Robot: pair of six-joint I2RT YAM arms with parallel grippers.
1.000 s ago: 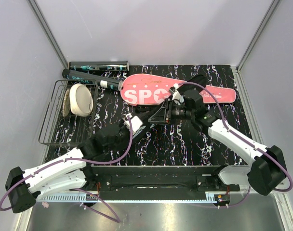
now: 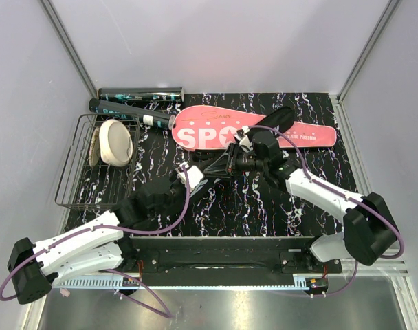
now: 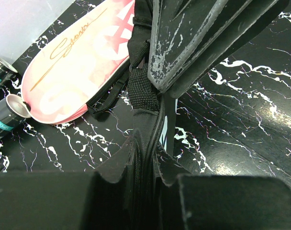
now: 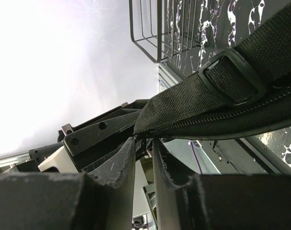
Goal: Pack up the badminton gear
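Observation:
A black racket bag [image 2: 283,118] with a zip and a webbing strap [image 4: 176,108] runs from the pink bag toward my grippers. My left gripper is shut on the bag's black zip edge, which passes up between its fingers. Close beside it, my right gripper has its fingertips near each other at the end of the zip and strap. A small dark piece shows there, but whether the right fingers grip it is unclear. In the top view, both grippers meet mid-table and hide this part of the bag.
The pink racket bag [image 2: 216,120] lies flat at the back. Two dark shuttlecock tubes [image 2: 140,94] rest at the back left. A wire basket [image 2: 75,148] holds a white round item [image 2: 116,143] at left. Front right of the table is mostly clear.
The right forearm and elbow have shifted left and toward the back in the top view, its fingertips moving a little left too. The left arm and the bags look unmoved.

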